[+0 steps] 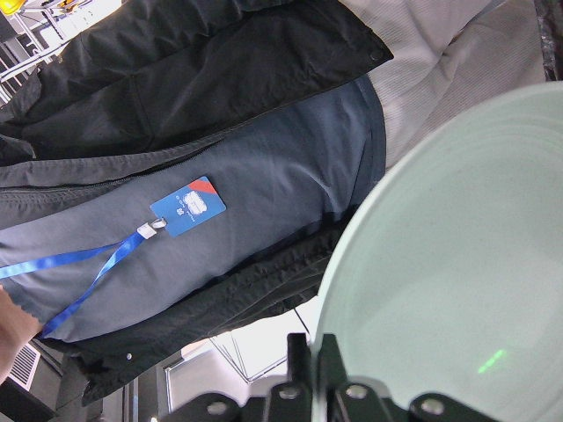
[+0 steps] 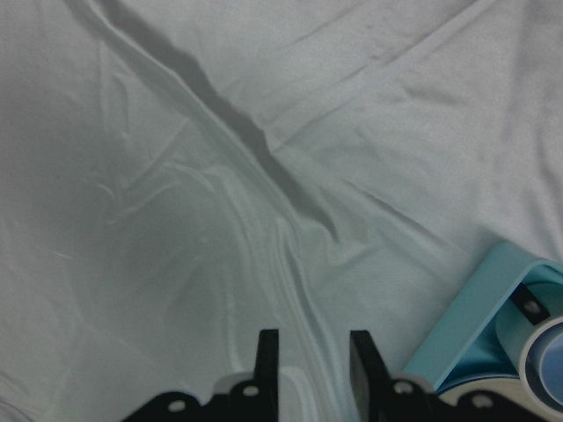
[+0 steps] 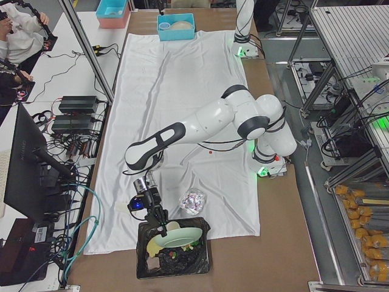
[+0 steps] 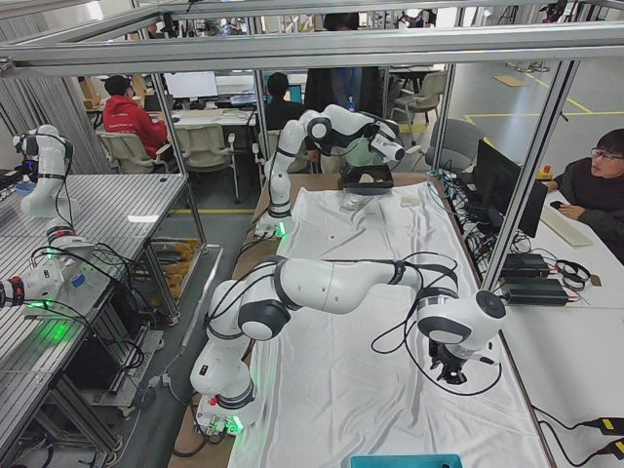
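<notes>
My left gripper is shut on the rim of a pale green plate (image 1: pixel 440 255), which fills the right of the left wrist view. In the camera left view the plate (image 3: pixel 182 238) is held tilted over a black bin lined with a bag (image 3: pixel 200 261), with yellow and other small items inside. My right gripper is open and empty above the white cloth, beside a blue box (image 2: pixel 466 321) holding a cup (image 2: pixel 550 356).
A crumpled clear bag (image 3: pixel 192 201) lies on the cloth beside the bin. The middle of the white cloth (image 3: pixel 176 73) is clear. A monitor and cables stand along the left side table.
</notes>
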